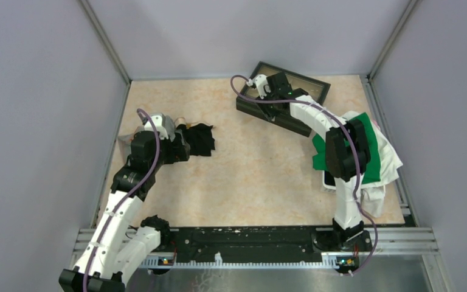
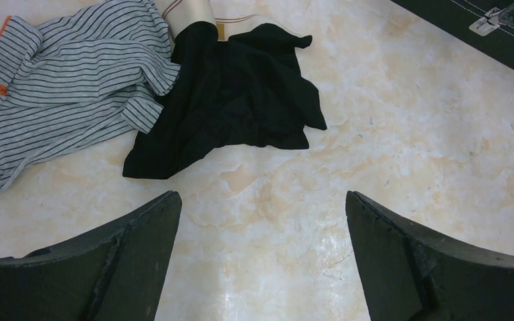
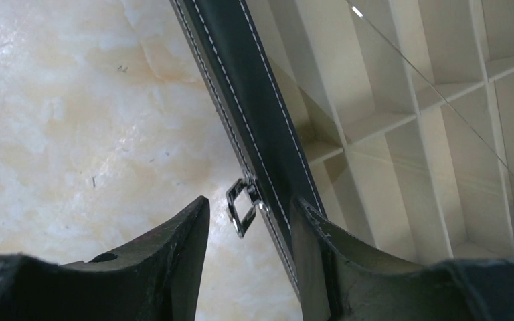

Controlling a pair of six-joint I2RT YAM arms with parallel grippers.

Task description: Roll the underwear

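Black cloth [image 2: 241, 100] and grey striped cloth [image 2: 73, 80] lie loosely on the left of the table. My left gripper is open over bare table just in front of them, nothing between its fingers. My right gripper is part open at the front wall of a black organizer box [image 3: 261, 107], its fingertips on either side of the small metal clasp [image 3: 241, 207]; I cannot tell whether they touch it.
The box at the back has cream compartments under a lid. Green and white cloths [image 1: 374, 152] lie on a white basket at the right. The table's middle [image 1: 255, 170] is clear.
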